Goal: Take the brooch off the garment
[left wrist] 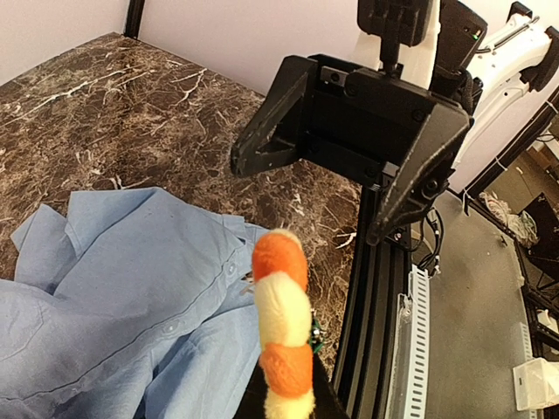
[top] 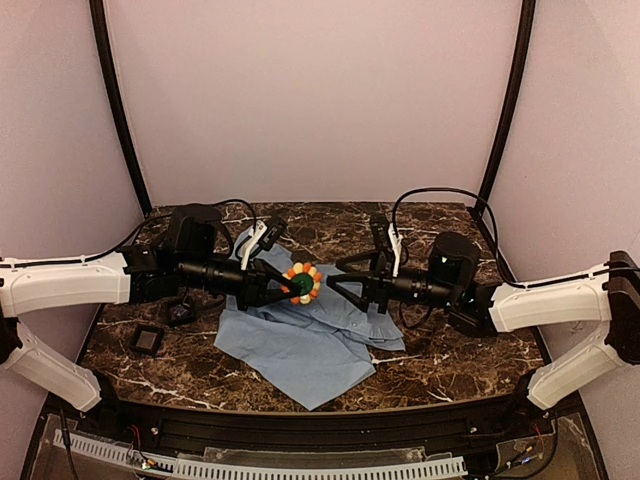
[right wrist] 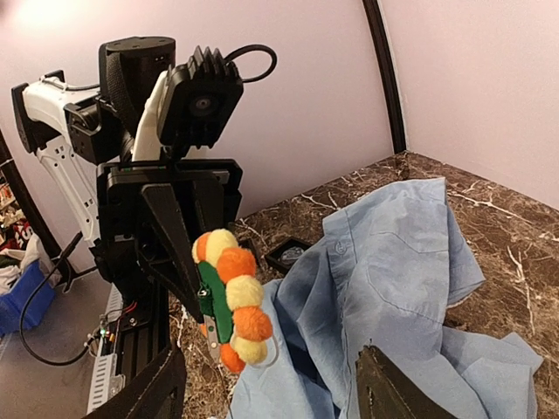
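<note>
My left gripper (top: 282, 285) is shut on the orange-and-cream flower brooch (top: 305, 283), held up above the rumpled blue shirt (top: 295, 355). In the left wrist view the brooch (left wrist: 284, 305) appears edge-on. The right wrist view shows its green back (right wrist: 218, 305) with a metal pin and a clear loop, apart from the shirt (right wrist: 393, 288). My right gripper (top: 338, 280) stands open just right of the brooch, nothing between its fingers; its open fingers also show in the left wrist view, above and beyond the brooch.
Two small dark square trays (top: 146, 339) lie at the left of the marble table. Bare table surrounds the shirt, and pale walls enclose the back and sides.
</note>
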